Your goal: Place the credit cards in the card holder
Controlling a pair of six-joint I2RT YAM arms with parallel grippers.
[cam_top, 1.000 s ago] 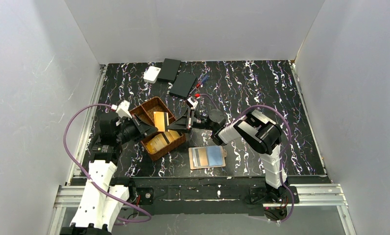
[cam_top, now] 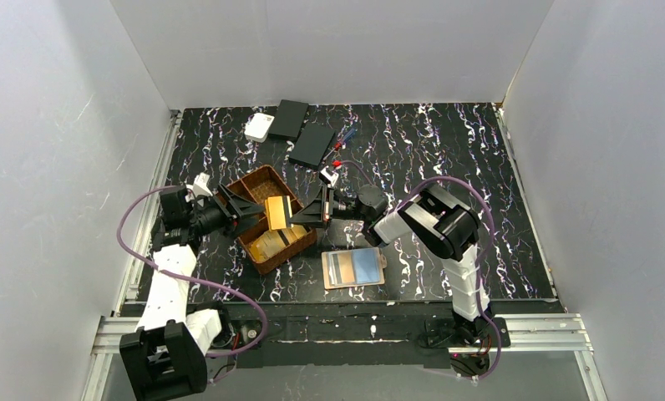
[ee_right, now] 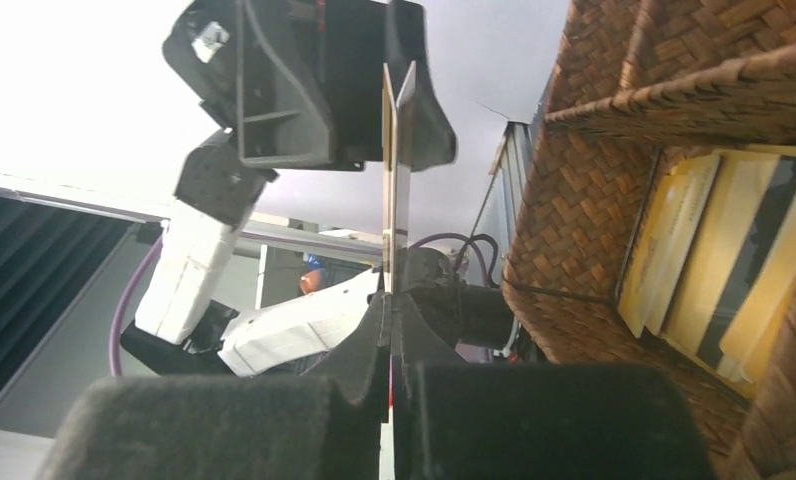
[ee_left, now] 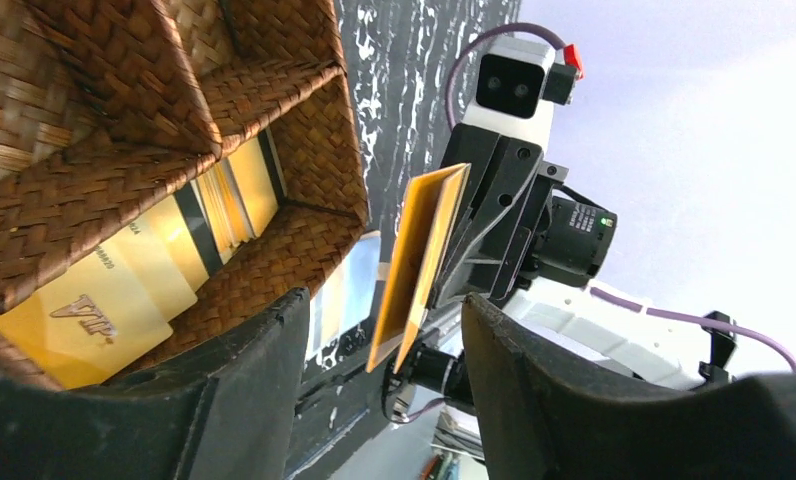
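Two yellow cards [cam_top: 278, 212], spread slightly apart at their free ends, are pinched on edge in my right gripper, which is shut on them above the woven basket [cam_top: 267, 266]. Facing them, my left gripper [cam_top: 251, 210] stands open. In the left wrist view the cards [ee_left: 418, 262] show beyond its spread fingers [ee_left: 277, 345], and nothing appears held there. More yellow cards [ee_left: 94, 320] lie in one basket compartment. The card holder [cam_top: 353, 268], tan-edged with clear and blue parts, rests flat on the table, right of the basket and nearer the front edge.
Behind the basket lie two black boxes [cam_top: 312, 145], a white box [cam_top: 259, 127] and a thin red-and-blue tool [cam_top: 343, 139]. A basket divider [ee_left: 164, 80] rises close to the left gripper. Bare table [cam_top: 446, 150] extends at the back right.
My left gripper has backed off a little to the left from the cards, and its fingers now stand wide apart. The right arm and its cards have barely shifted.
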